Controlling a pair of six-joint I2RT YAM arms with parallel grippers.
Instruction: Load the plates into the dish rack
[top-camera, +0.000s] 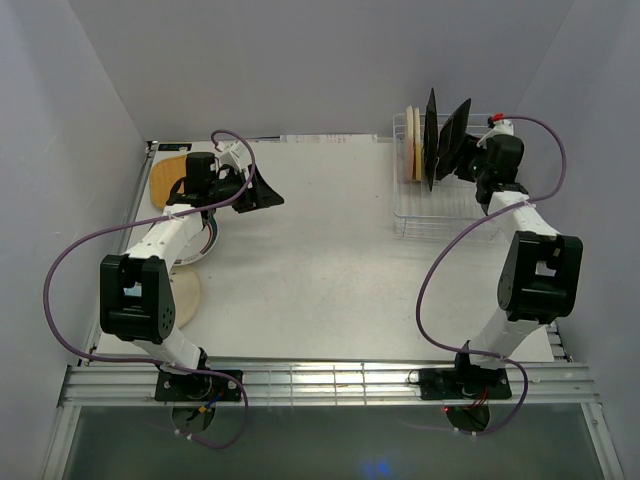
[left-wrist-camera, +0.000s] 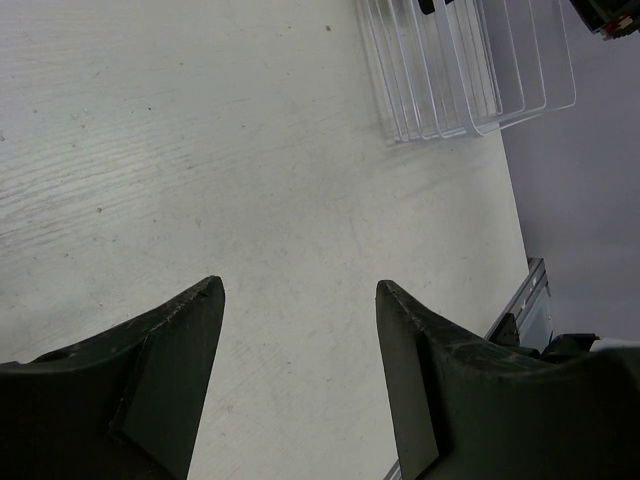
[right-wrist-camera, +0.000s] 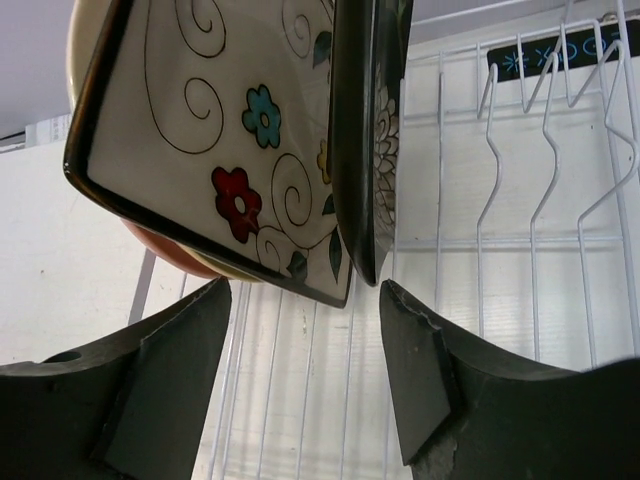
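Several plates stand on edge in the white wire dish rack (top-camera: 443, 225) at back right: light ones (top-camera: 409, 145) and dark-rimmed ones, the rightmost (top-camera: 453, 132) leaning. In the right wrist view a square flowered plate (right-wrist-camera: 210, 120) and a dark plate (right-wrist-camera: 350, 150) stand just beyond my right gripper, which is open, nothing between its fingertips. My left gripper (top-camera: 258, 198) is open over the left of the table, empty. Beneath and beside the left arm lie an orange plate (top-camera: 164, 175), a dark-rimmed white plate (top-camera: 200, 250) and a beige plate (top-camera: 185, 300).
The middle of the table (top-camera: 310, 270) is clear. Grey walls stand close on the left, right and back. Purple cables loop over both arms. The rack's right part shows empty wire slots (right-wrist-camera: 540, 200).
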